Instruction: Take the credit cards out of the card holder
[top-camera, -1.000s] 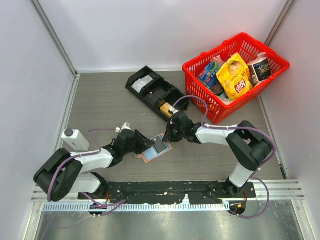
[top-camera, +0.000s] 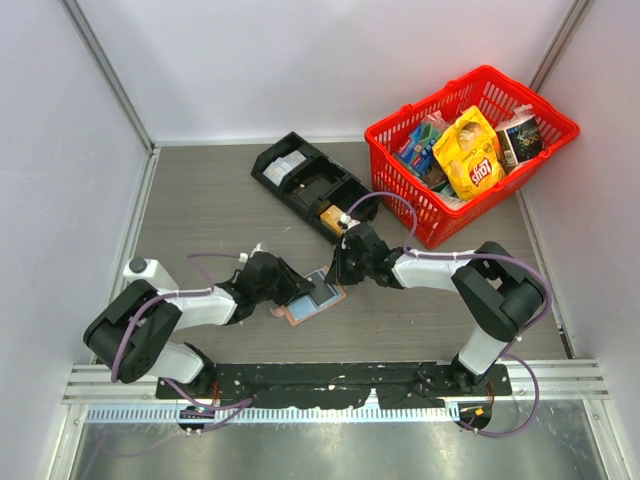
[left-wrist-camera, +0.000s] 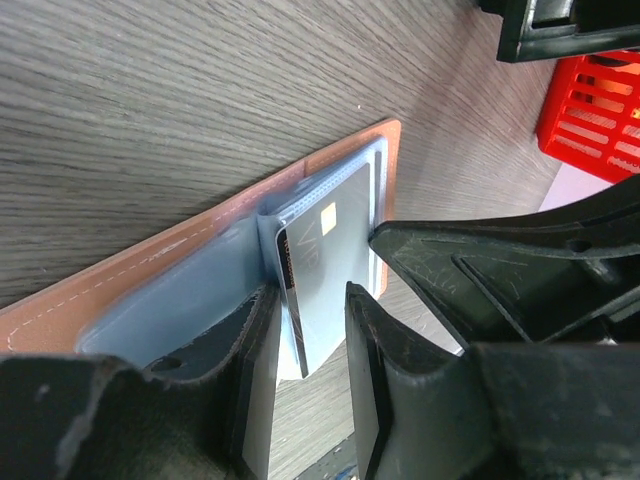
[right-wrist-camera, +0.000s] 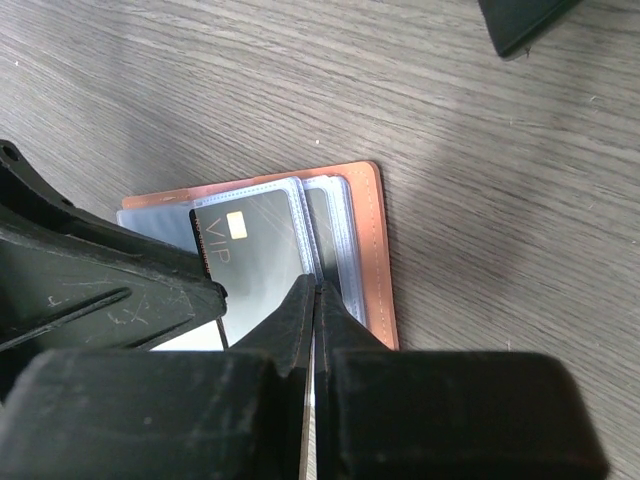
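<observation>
An orange-edged card holder (top-camera: 300, 314) with pale blue sleeves lies on the table between my grippers. A dark VIP card (right-wrist-camera: 250, 260) sits in a sleeve at one side. In the left wrist view my left gripper is part open over that card, one finger at its long edge, the other on its face. My right gripper is shut at the holder, its fingertips at the sleeve edges beside the VIP card; exactly what they pinch is hidden.
A black compartment tray (top-camera: 270, 160) stands behind the holder, a red basket of snacks (top-camera: 390, 150) at the back right. A white object (top-camera: 150, 276) stands at the left. The table's middle left is clear.
The left arm has shifted slightly right and toward the back, its gripper moving a little over the holder. The right arm looks unchanged.
</observation>
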